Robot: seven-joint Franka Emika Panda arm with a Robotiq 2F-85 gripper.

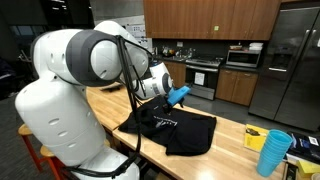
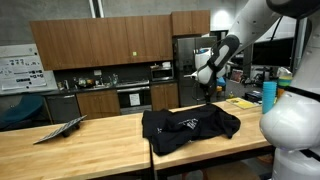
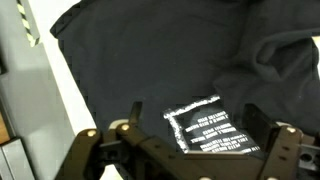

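Note:
A dark garment (image 1: pixel 192 134) lies spread and rumpled on the wooden table, with a raised fold along its left part in exterior view 1. In the wrist view the cloth (image 3: pixel 120 65) fills most of the picture, and a white printed label (image 3: pixel 212 128) shows between the fingers. My gripper is open above the garment, its two fingers well apart and nothing held between them. From the other side, exterior view 2 shows the garment (image 2: pixel 185 128) with the arm over its far side. Whether the fingertips touch the cloth cannot be told.
A stack of blue cups (image 1: pixel 273 153) stands at the table's right end, near a yellow item (image 1: pixel 256 137). Tabletop (image 2: pixel 70 148) stretches away to the left in exterior view 2, bare except for a flat grey object. Stools (image 1: pixel 52 155) stand beside the table.

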